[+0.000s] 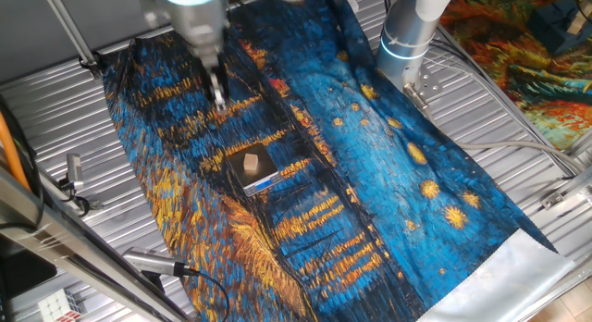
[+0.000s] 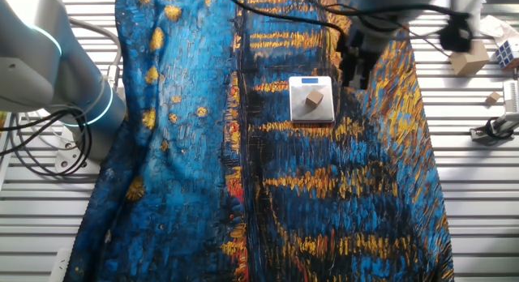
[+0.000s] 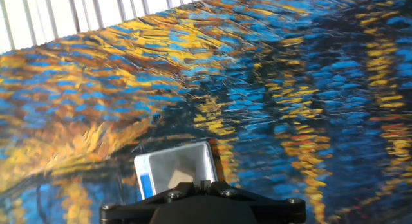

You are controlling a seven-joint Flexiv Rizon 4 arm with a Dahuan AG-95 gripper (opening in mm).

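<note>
A small tan block (image 1: 251,162) rests on the plate of a flat digital scale (image 1: 265,174) lying on the painted cloth. From the opposite side, the block (image 2: 314,98) sits near the middle of the scale (image 2: 299,114). My gripper (image 1: 221,109) hangs above the cloth, apart from the block and behind the scale in exterior view 1. Its fingertips meet in the wrist view, where the gripper partly covers the scale (image 3: 209,161) and the block (image 3: 183,176). Nothing shows between the fingers.
Painted cloth (image 2: 186,209) covers most of the slatted table, with folds along its blue side. The base of my arm (image 1: 407,44) stands at the cloth's edge. A larger box (image 2: 469,60), a small loose block (image 2: 493,97) and a camera (image 2: 491,130) lie off the cloth.
</note>
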